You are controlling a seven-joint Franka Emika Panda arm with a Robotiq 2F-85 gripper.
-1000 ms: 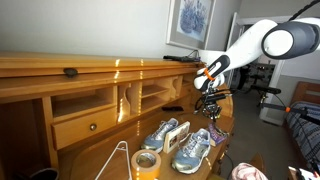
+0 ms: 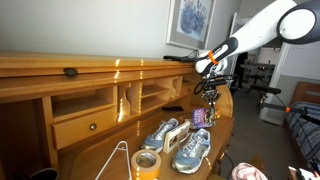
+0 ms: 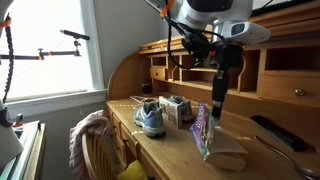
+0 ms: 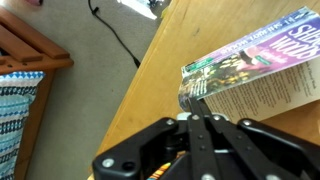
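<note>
A thick paperback book with a colourful purple cover is on the right part of the desk. The cover stands raised at a steep angle, and pale pages spread beside it. My gripper points down at the cover's upper edge. In the wrist view, the shut fingertips of the gripper meet the near corner of the purple cover, while a printed page shows below it. The cover seems to be pinched between the fingers, though the contact itself is small and partly hidden.
Grey shoes, a roll of tape and a pale upright box stand farther along the desk. Behind the book lie a dark flat object and a spoon-like utensil. Wooden shelves line the back.
My gripper has risen and shifted slightly left in the exterior view. The purple cover, low on the desk before, has come up with it and now stands steeply.
</note>
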